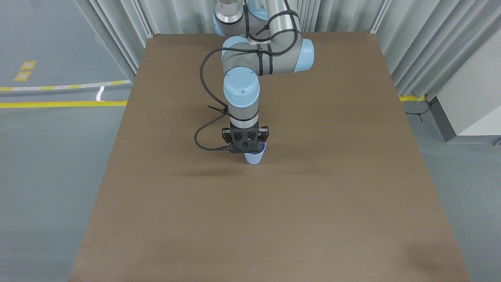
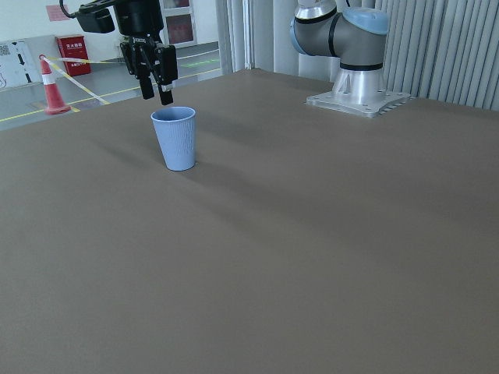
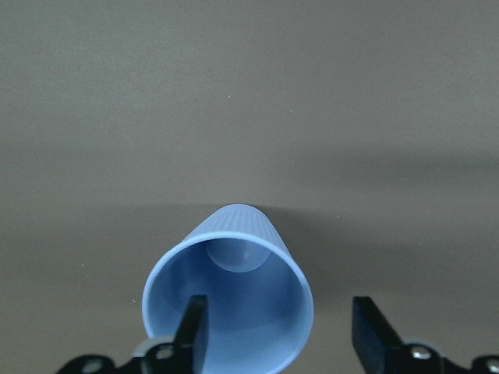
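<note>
A light blue ribbed plastic cup [image 2: 175,140] stands upright on the brown table [image 2: 265,265]. My gripper [image 2: 155,92] hangs just above the cup's rim, fingers pointing down and apart, open with nothing seen held between them. In the wrist view the cup [image 3: 234,312] shows its open mouth, with the left fingertip [image 3: 187,335] over the mouth and the right fingertip [image 3: 378,339] outside it, to the right. In the front view the cup [image 1: 253,158] is mostly hidden behind the gripper.
The bare table top [image 1: 263,216] is clear around the cup. The arm's base [image 2: 359,97] stands at the table's far side, with curtains behind it. Floor lies beyond the table's edges.
</note>
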